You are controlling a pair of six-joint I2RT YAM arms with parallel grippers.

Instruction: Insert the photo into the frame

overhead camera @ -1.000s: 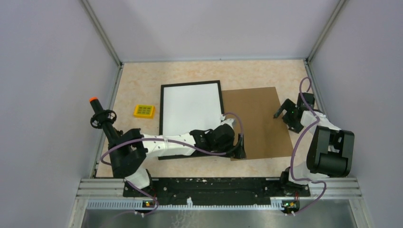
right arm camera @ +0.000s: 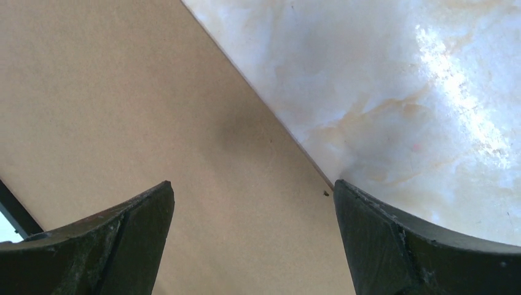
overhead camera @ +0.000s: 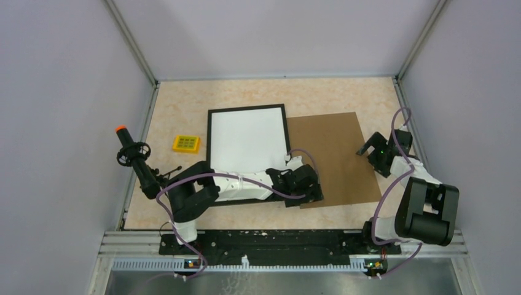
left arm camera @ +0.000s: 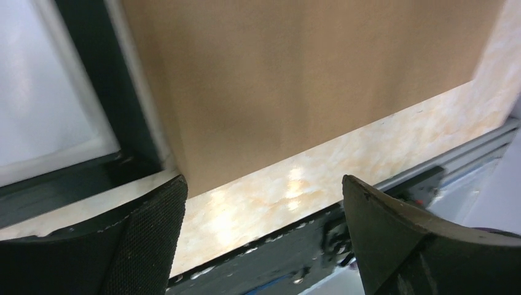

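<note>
A black picture frame (overhead camera: 284, 123) lies flat on the table, a blank white surface (overhead camera: 246, 138) inside it. Against its right side is a flat brown board (overhead camera: 332, 160). I cannot pick out a separate photo. My left gripper (overhead camera: 310, 200) is low over the board's front left corner, partly covering the frame's lower right part from above. In the left wrist view its fingers (left arm camera: 150, 236) are wide apart with nothing between them. Over the board's right edge is my right gripper (overhead camera: 367, 157), open; in the right wrist view one fingertip (right arm camera: 347, 196) stands at that edge.
A yellow block (overhead camera: 186, 144) sits left of the frame. A black stand with an orange tip (overhead camera: 121, 128) rises at the left wall. Bare tabletop (overhead camera: 319, 95) shows behind the frame and board.
The left arm has swung and its gripper turned slightly over the board's front left corner. My right gripper has shifted slightly right and toward the front, and the board's front right corner sits slightly farther right.
</note>
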